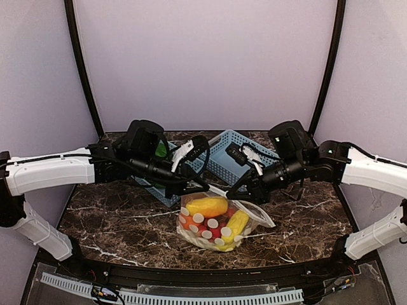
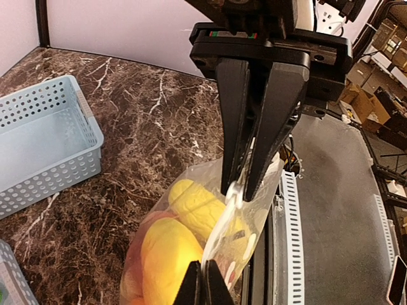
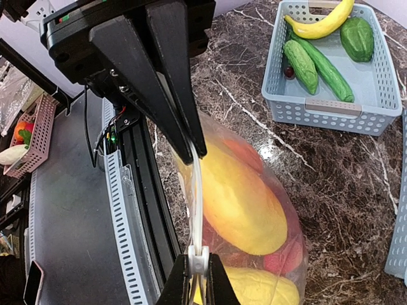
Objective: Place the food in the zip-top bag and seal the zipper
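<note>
The clear zip top bag [image 1: 210,229] hangs from my grippers above the marble table with yellow, orange and red food inside. My left gripper [image 1: 203,188] is at the left end of the bag's opening, its fingers shut at the white zipper strip, seen at the bottom of the left wrist view. My right gripper [image 1: 230,194] is shut on the strip a little to the right; its fingertips hold it at the bottom of the right wrist view. The right part of the strip loops out toward the front right. The food [image 3: 241,203] shows through the plastic.
A blue basket with banana, cucumbers and other green produce stands behind on the left. An empty blue basket stands behind on the right. The table is clear to either side of the bag. Its front edge is close.
</note>
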